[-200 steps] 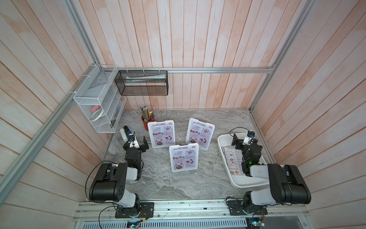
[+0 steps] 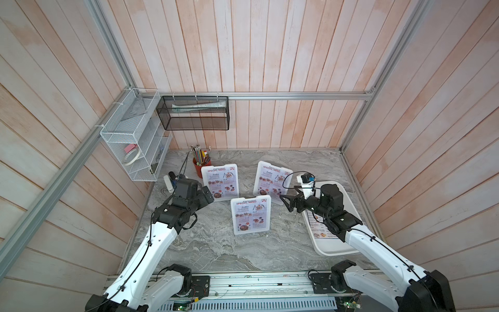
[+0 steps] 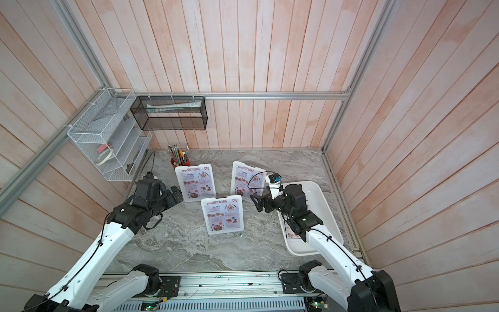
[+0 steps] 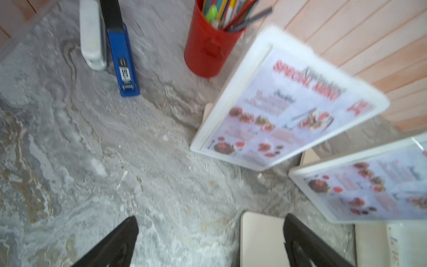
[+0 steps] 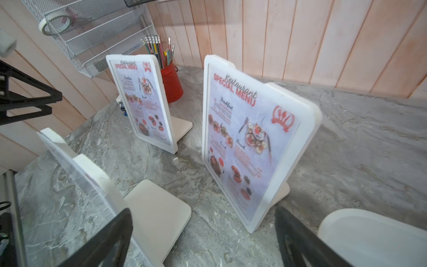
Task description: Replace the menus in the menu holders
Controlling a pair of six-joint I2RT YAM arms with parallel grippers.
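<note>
Three white menu holders stand upright on the grey marbled table, each showing a "Special Menu" sheet. They are the back left holder [image 2: 222, 182], the back right holder [image 2: 271, 179] and the front holder [image 2: 251, 214]. My left gripper [image 2: 202, 212], open and empty, hovers left of the front holder. On the other side my right gripper [image 2: 286, 202] is open and empty, close to the right of the front holder and before the back right one. A different menu sheet [image 2: 322, 227] lies in the white tray [image 2: 322, 251], partly hidden by the right arm.
A red pen cup [image 4: 202, 53] stands behind the back left holder, with a blue stapler [image 4: 124, 66] and a white object [image 4: 92, 35] nearby. A white wire rack [image 2: 130, 137] and a black mesh basket [image 2: 193, 123] hang above. The front table is clear.
Both arms have stretched forward and swung inward toward the holders. The right gripper has left its place over the tray. The holders have not moved.
</note>
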